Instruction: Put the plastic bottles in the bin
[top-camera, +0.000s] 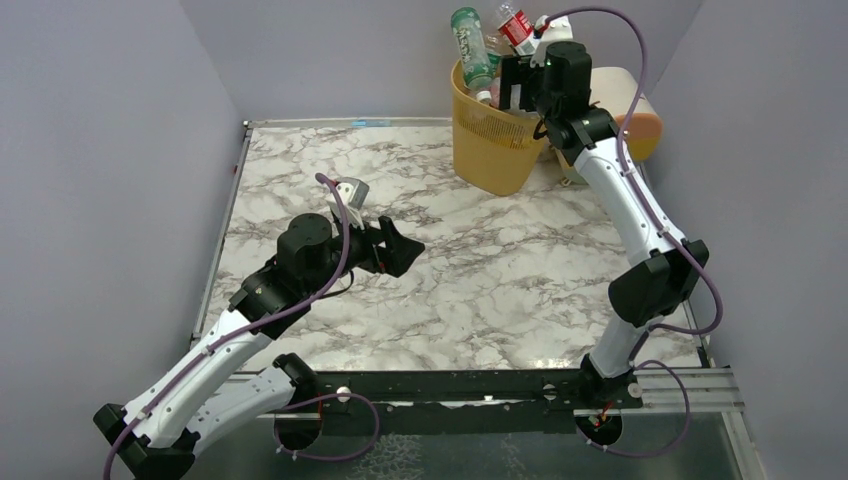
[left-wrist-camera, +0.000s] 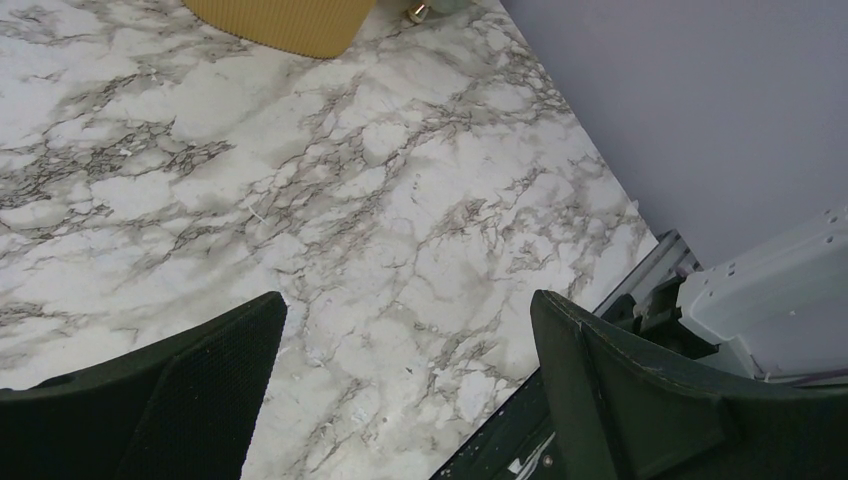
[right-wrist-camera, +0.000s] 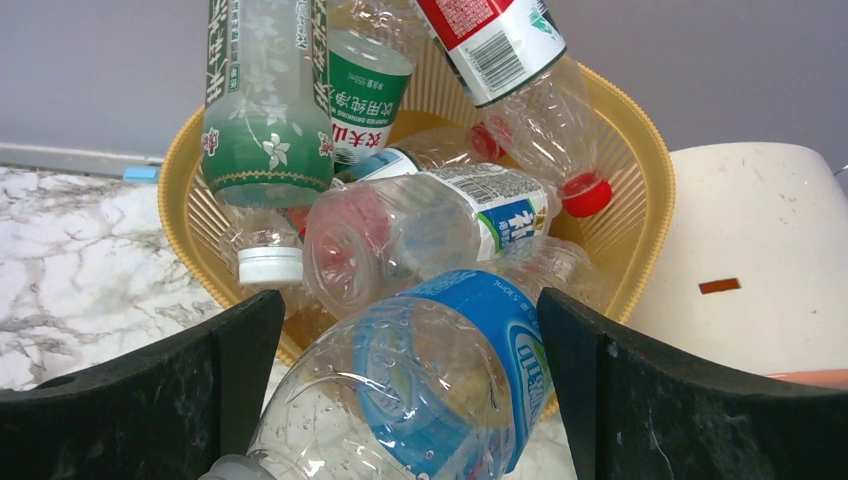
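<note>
The yellow bin (top-camera: 495, 160) stands at the back right, heaped with plastic bottles, among them a green-label bottle (right-wrist-camera: 265, 90), a red-label bottle (right-wrist-camera: 500, 55) and a clear bottle (right-wrist-camera: 350, 240). My right gripper (top-camera: 515, 85) is over the bin, open, with a blue-label bottle (right-wrist-camera: 410, 400) lying between and below its fingers at the bin's front; whether they touch it I cannot tell. My left gripper (top-camera: 395, 245) hangs open over the bare table, with nothing between its fingers.
A white-lidded container (right-wrist-camera: 740, 240) stands right of the bin against the back. The marble table (top-camera: 460, 280) is clear in the middle and left. Grey walls enclose the back and sides.
</note>
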